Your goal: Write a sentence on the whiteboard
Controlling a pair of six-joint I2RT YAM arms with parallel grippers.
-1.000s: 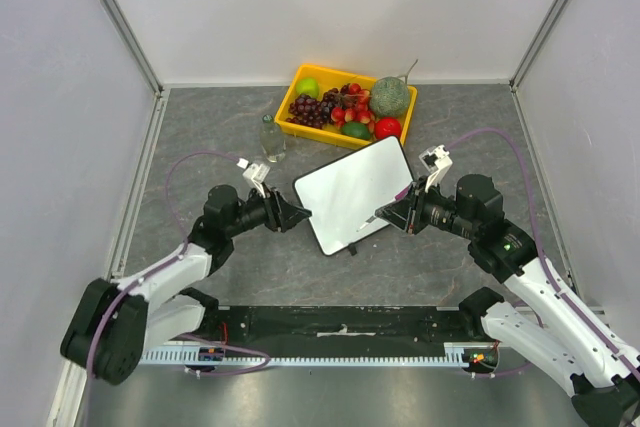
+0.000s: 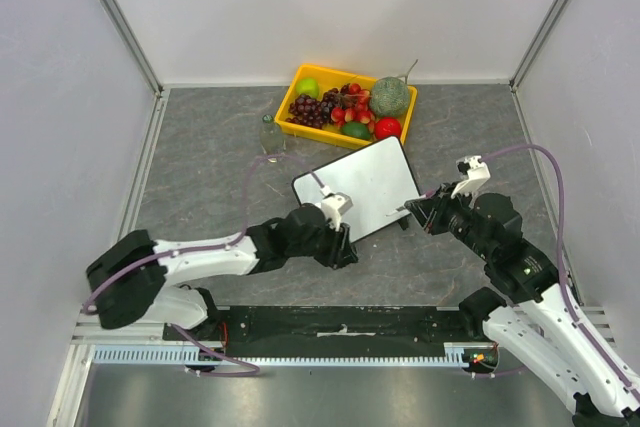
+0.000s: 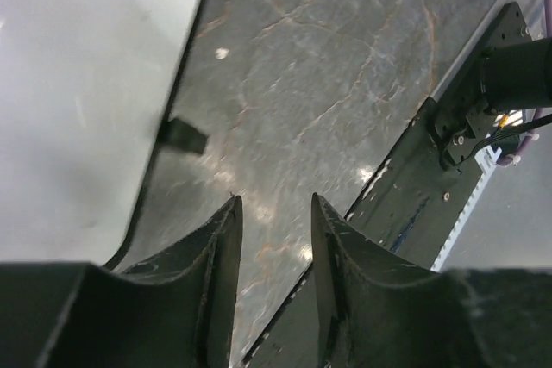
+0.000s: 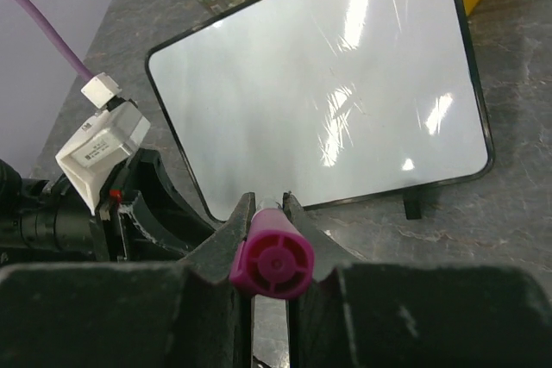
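The whiteboard [image 2: 370,182], white with a dark rim, lies tilted on the table and its visible surface is blank. My right gripper [image 2: 412,211] is shut on a magenta marker [image 4: 273,256] at the board's right side. The marker's tip points towards the board; whether it touches cannot be told. Just in front of the board's lower edge is my left gripper [image 2: 346,259], its two fingers [image 3: 226,256] apart with only the table seen between them. Part of the board [image 3: 78,101] fills the left of the left wrist view.
Behind the board stands a yellow crate [image 2: 322,134] of fruit, with a clear bottle [image 2: 271,135] at its left. A dark stand foot [image 4: 412,204] sticks out below the board. Grey table [image 2: 200,187] is free at the left.
My left arm has swung right from the board's left side to in front of its lower edge. The right gripper has shifted rightwards with the marker. The board has stayed put.
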